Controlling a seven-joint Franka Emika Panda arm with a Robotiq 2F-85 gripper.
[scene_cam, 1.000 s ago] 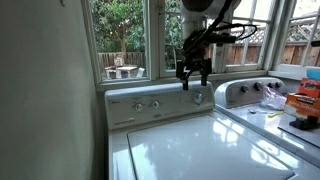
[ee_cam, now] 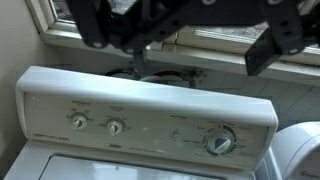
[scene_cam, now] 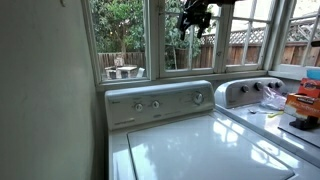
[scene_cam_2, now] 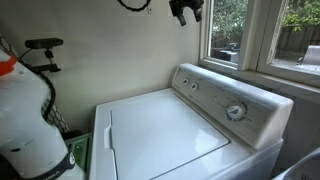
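High above the back of a white washing machine, in front of the window, my gripper hangs open and empty. The wrist view looks down between its spread fingers onto the machine's control panel. On that panel sit two small knobs, a left one and a middle one, and a larger dial at the right. None is touched. The machine's lid is closed, its top bare. In exterior view 2 the gripper shows near the top edge, clear of everything below.
A second white machine stands to the right. On it are an orange box and a clear plastic bag. Windows line the back, and a plain wall closes the left side. Air above the lid is free.
My gripper has risen well away from the control panel, from just above it to high in front of the window. It stays open, and the washing machine looks unchanged.
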